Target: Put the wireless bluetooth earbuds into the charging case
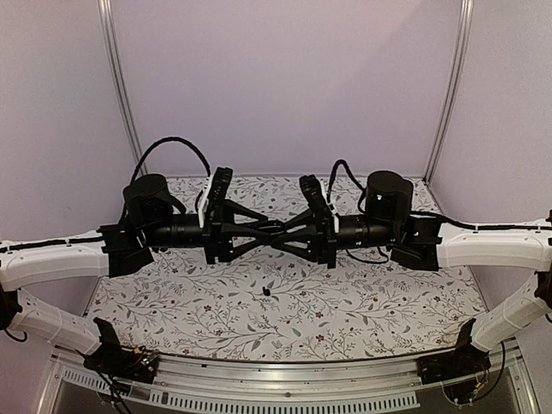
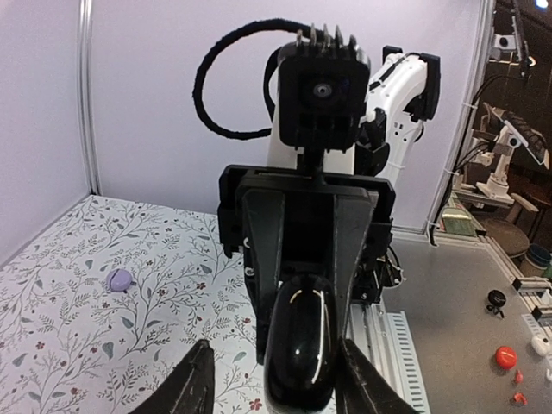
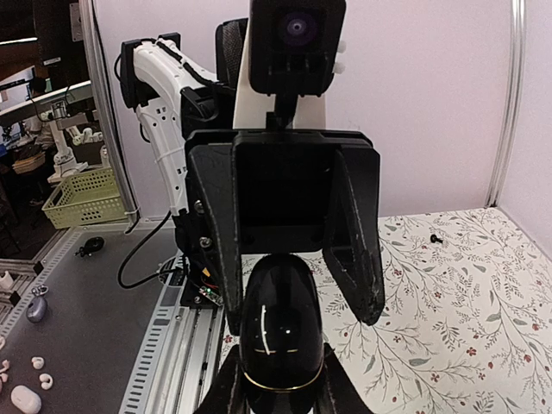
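The charging case (image 2: 300,349), glossy black and rounded, hangs in the air between the two grippers. Its thin gold seam shows in the right wrist view, and the case (image 3: 281,323) looks closed. My right gripper is shut on its lower end. Around the case stand the parted fingers of my left gripper; its left finger (image 2: 197,379) is clear of the case, while the other is close beside it, contact unclear. A small dark piece, apparently an earbud (image 1: 266,291), lies on the patterned table, also visible as a dark speck (image 3: 436,238).
A small purple object (image 2: 119,279) rests on the table's far side. The patterned tabletop (image 1: 207,319) below the grippers is otherwise mostly bare. Both arms meet closely above its middle.
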